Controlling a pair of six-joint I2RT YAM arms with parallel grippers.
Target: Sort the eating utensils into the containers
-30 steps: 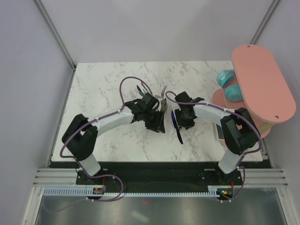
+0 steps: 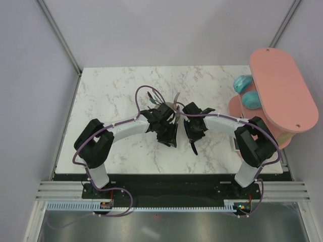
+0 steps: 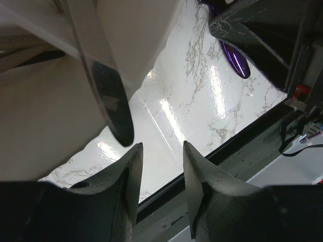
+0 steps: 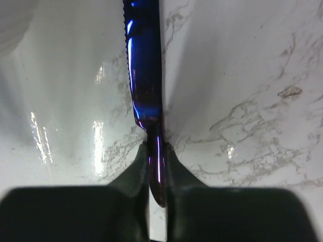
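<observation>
A purple-blue knife (image 4: 146, 75) with a serrated blade lies on the marble table; in the top view its dark handle end (image 2: 195, 149) pokes out below my right gripper (image 2: 192, 140). In the right wrist view the right gripper has one finger on each side of the handle, very close to it; whether they press on it cannot be told. My left gripper is open and empty, fingers apart over the table. Beside it stands a pale container (image 3: 45, 116), with a blurred metal utensil (image 3: 113, 103) sticking out towards the left fingers.
Several utensils (image 2: 176, 97) fan out above the container, partly hidden by the left arm. A pink rack (image 2: 282, 85) with teal cups (image 2: 251, 100) fills the right side. The table's left part (image 2: 96, 101) is clear.
The right gripper has shifted left and slightly down onto the knife, hiding more of it. My left arm has swung slightly right.
</observation>
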